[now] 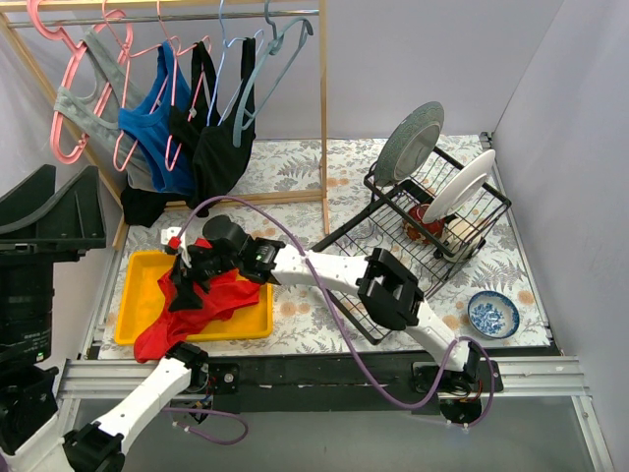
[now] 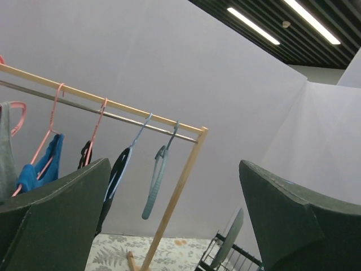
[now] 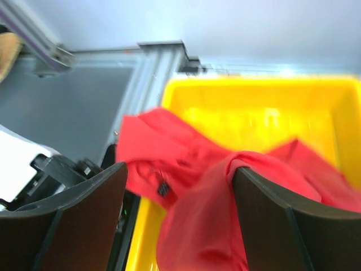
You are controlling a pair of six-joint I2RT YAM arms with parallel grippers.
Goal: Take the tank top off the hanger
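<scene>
Tank tops in grey (image 1: 103,133), blue (image 1: 147,128) and black (image 1: 221,157) hang on hangers from the rail; the left wrist view shows them beyond my open left gripper, whose arm stands at the far left in the top view. An empty light-blue hanger (image 2: 155,186) hangs at the rail's end. My right gripper (image 1: 189,285) is open above a yellow tray (image 1: 133,305) holding crumpled red cloth (image 1: 231,300); in the right wrist view the cloth (image 3: 197,237) lies below and between the fingers.
A black dish rack (image 1: 349,241) with plates stands to the right, a blue patterned bowl (image 1: 493,317) at the front right. The wooden rack frame (image 1: 323,177) borders the hanging clothes.
</scene>
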